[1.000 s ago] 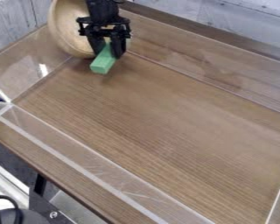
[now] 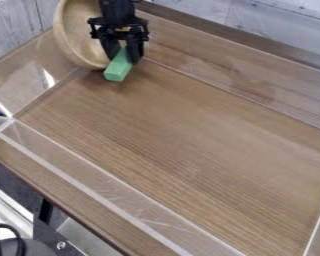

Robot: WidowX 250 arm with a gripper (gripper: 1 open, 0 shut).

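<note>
At the top left of the table, my black gripper (image 2: 121,40) is shut on a green block (image 2: 119,66), which points down and toward the front from between its fingers. A round tan wooden bowl (image 2: 75,32) stands right behind and to the left of the gripper, tilted with its inside showing. Whether the block touches the bowl or the table is hard to tell.
The wooden table (image 2: 190,160) is bare across the middle and right. Clear tape strips run along its left and front edges. Dark cables and a grey fixture (image 2: 43,244) are at the bottom left corner.
The gripper and green block have shifted slightly over the last second, staying by the bowl at the top left. The rest of the table looks the same.
</note>
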